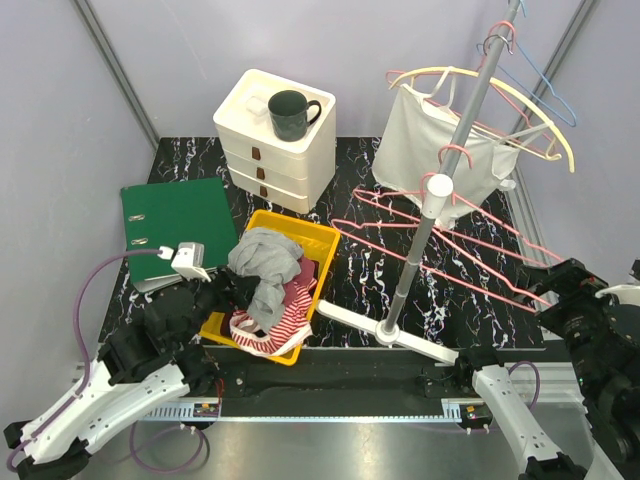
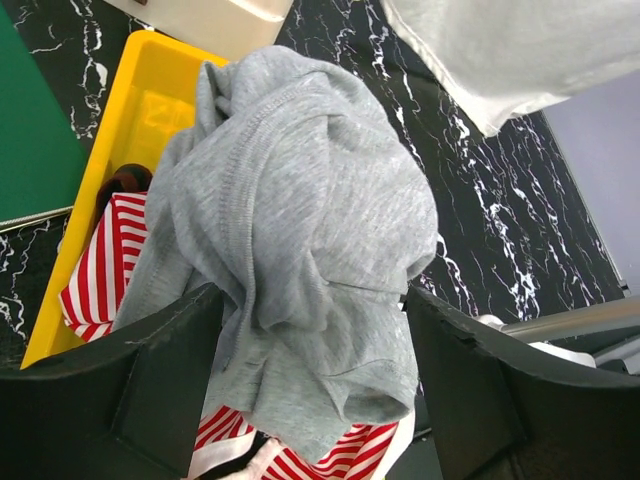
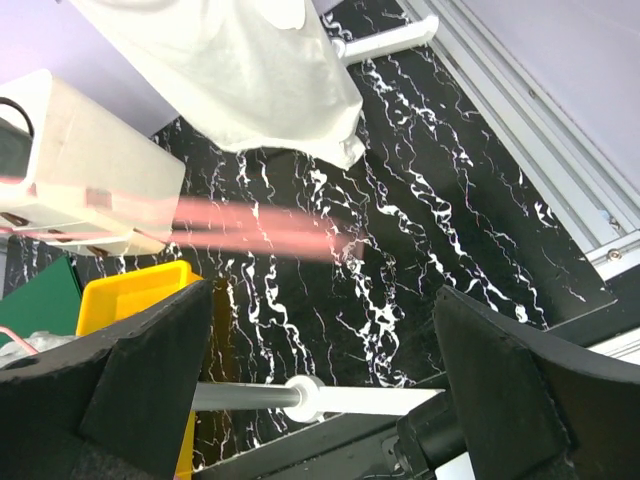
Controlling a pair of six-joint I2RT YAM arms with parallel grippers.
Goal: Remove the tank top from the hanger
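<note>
A white tank top hangs by its straps at the back right, from the yellow hanger; in the right wrist view its lower part shows at the top. My right gripper stands open in front of it, at the right ends of the empty pink hangers. Nothing is between its fingers. Over the yellow bin, my left gripper is open, its fingers on either side of a bunched grey garment. Whether they touch the cloth I cannot tell.
The grey rack pole rises between the arms on a white foot. Red-striped cloth lies in the yellow bin. A drawer unit with a dark mug and a green binder stand behind. Black marble surface is bare at right.
</note>
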